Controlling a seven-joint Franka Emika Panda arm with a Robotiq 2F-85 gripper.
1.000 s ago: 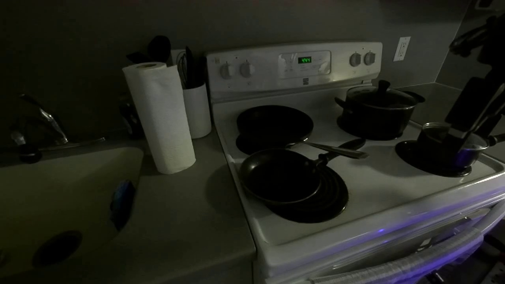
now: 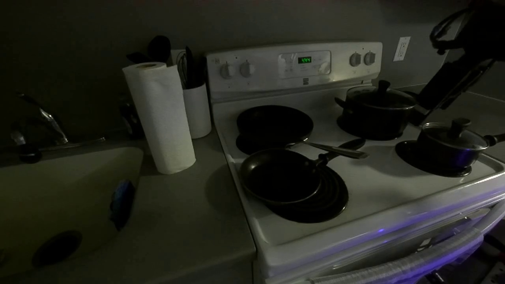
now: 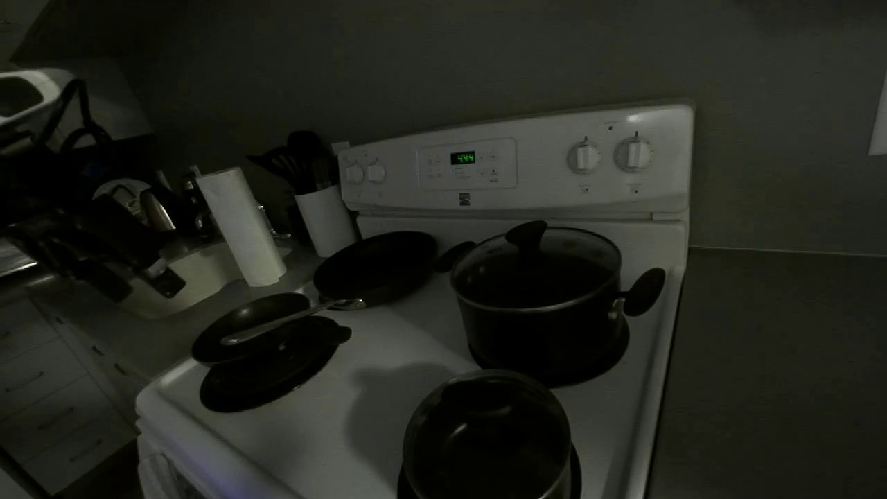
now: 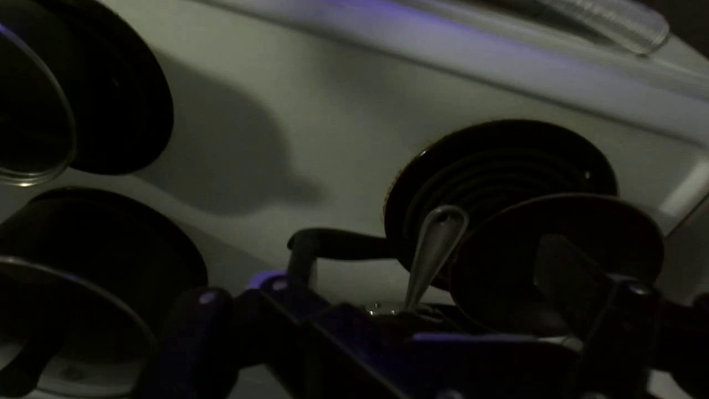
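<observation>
My gripper [image 3: 143, 287] hangs in the air at the left of exterior view 2, its two fingertips apart and no object visible between them. In exterior view 1 the dark gripper is at the upper right, overlapping the right side of a large lidded pot [image 2: 375, 113]. A small saucepan [image 2: 447, 146] with a knobbed glass lid [image 2: 457, 130] occupies the front right burner. Two frying pans are on the left side: a front pan [image 2: 280, 175] set off-centre over its burner, and a back pan [image 2: 274, 124] with a metal handle [image 4: 435, 252].
A paper towel roll [image 2: 161, 116] and a white utensil crock [image 2: 196, 111] stand left of the stove [image 2: 374, 189]. Further left lies the sink [image 2: 94, 170], with a blue item [image 2: 122, 201] inside. Bare stovetop shows between the left pans and right pots. The room is dim.
In exterior view 1 my gripper has moved left and up, away from in front of the saucepan, whose lid and knob now show. The cookware looks unmoved.
</observation>
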